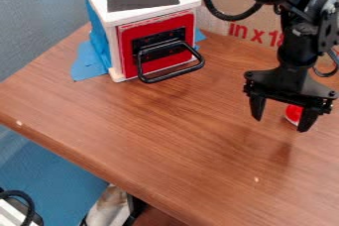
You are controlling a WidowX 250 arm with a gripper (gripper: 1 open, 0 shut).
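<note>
My black gripper (pixel 279 115) hangs at the right over the wooden table, its two fingers apart and pointing down. A red object (pixel 294 113) with a white edge lies behind the right finger, mostly hidden by it; I cannot tell that anything is held.
A white box (pixel 137 2) with a red front door and black handle stands at the back left on a blue mat (pixel 87 63). A cardboard box with red print is behind. The middle and front of the wooden table (pixel 159 151) are clear.
</note>
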